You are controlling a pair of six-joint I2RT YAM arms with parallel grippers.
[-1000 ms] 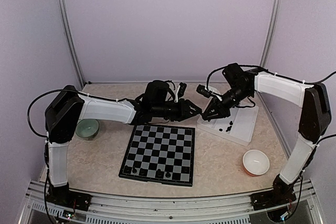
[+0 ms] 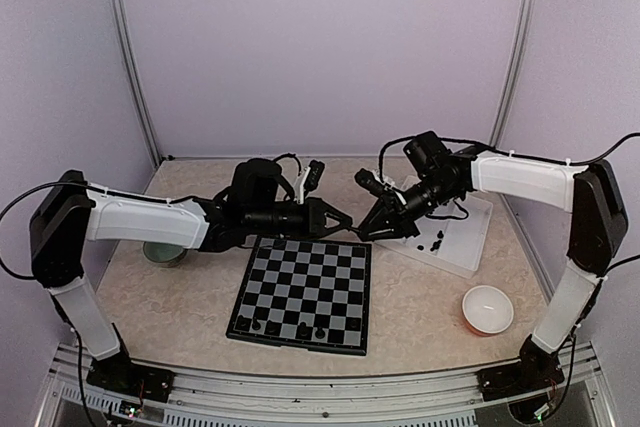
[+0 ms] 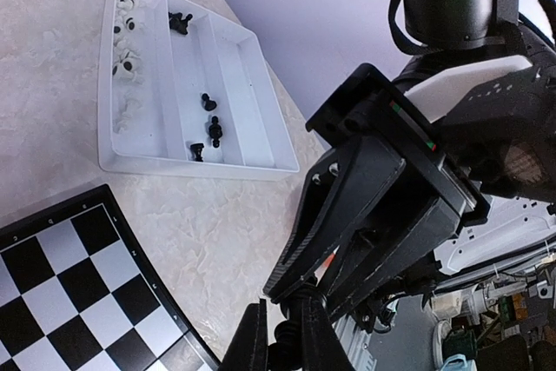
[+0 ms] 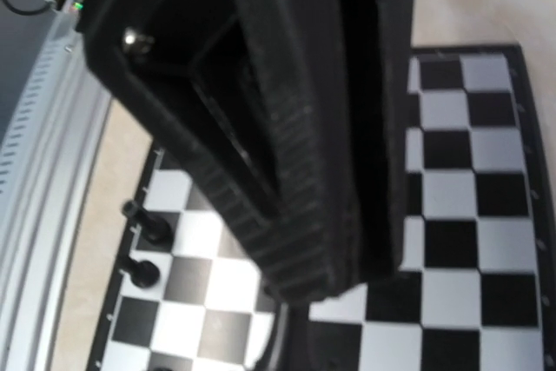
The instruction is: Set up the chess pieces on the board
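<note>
In the left wrist view, a black chess piece (image 3: 285,333) stands between the fingers of my left gripper (image 2: 348,225), which is shut on it. My right gripper (image 2: 361,234) meets the left one over the board's far right corner. Its fingers (image 3: 300,254) are parted around the upper end of the same piece. The checkered board (image 2: 305,292) lies below, with a few black pieces (image 4: 148,225) along its near edge. The white tray (image 3: 200,165) holds several black pieces (image 3: 215,130) and white pieces (image 3: 126,62).
A white bowl (image 2: 487,309) stands at the right, near the front edge. The green bowl (image 2: 163,253) at the left is partly covered by my left arm. Bare tabletop (image 2: 425,317) shows between the board and the white bowl.
Both grippers have moved left together, away from the tray and onto the board's far right corner. The board and bowls have stayed put.
</note>
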